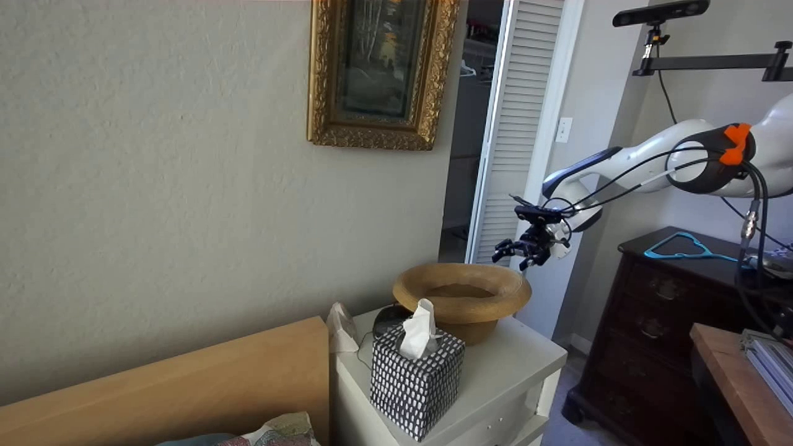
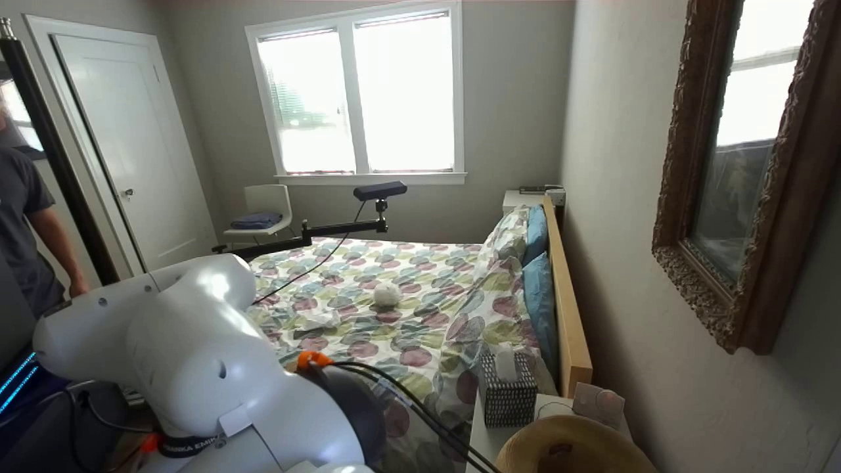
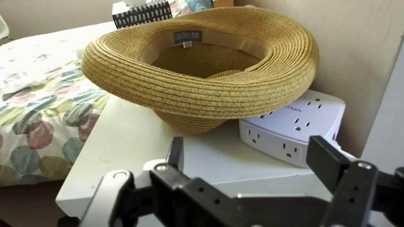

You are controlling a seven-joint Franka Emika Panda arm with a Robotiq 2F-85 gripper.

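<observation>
A tan straw hat (image 3: 204, 92) rests crown-down on the white nightstand (image 3: 125, 147), its opening facing up and its rolled brim spread wide. In exterior view 1 the hat (image 1: 476, 305) stands behind the tissue box (image 1: 416, 379). My gripper (image 1: 513, 259) hangs just above and behind the hat's far brim there. Seen from the wrist, the gripper has its two dark fingers wide apart, with nothing between them, on the near side of the hat. In exterior view 2 only part of the hat (image 2: 571, 445) shows, and the gripper is out of frame.
A white power outlet block (image 3: 295, 125) sits beside the hat, partly under its brim. The wall (image 3: 352, 45) and the bed (image 3: 41, 128) flank the nightstand. A dark dresser (image 1: 647, 319) holds a blue hanger (image 1: 687, 249).
</observation>
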